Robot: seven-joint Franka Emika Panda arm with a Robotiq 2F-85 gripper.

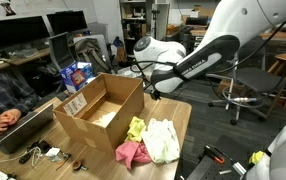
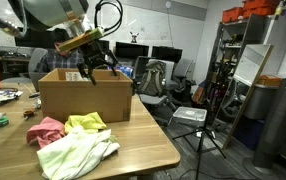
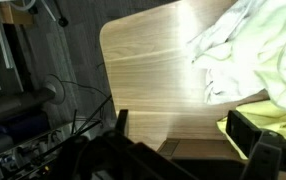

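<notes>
My gripper (image 1: pixel 151 88) hangs in the air by the near right corner of a cardboard box (image 1: pixel 81 130), above the table. In the wrist view the gripper is open, its dark fingers wide apart with only bare wood between them. On the table in front of the box lie a crumpled white cloth (image 2: pixel 78 152), a yellow cloth (image 2: pixel 85 122) and a pink cloth (image 2: pixel 45 132). The white cloth (image 3: pixel 245 55) and part of the yellow cloth (image 3: pixel 268 112) appear at the right of the wrist view; the pink one is out of it.
Bare tabletop (image 2: pixel 148 148) lies to the right of the cloths, ending at a table edge. Cables and small tools (image 1: pixel 45 150) are left of the box. A tripod (image 2: pixel 208 125) stands on the floor beyond the table.
</notes>
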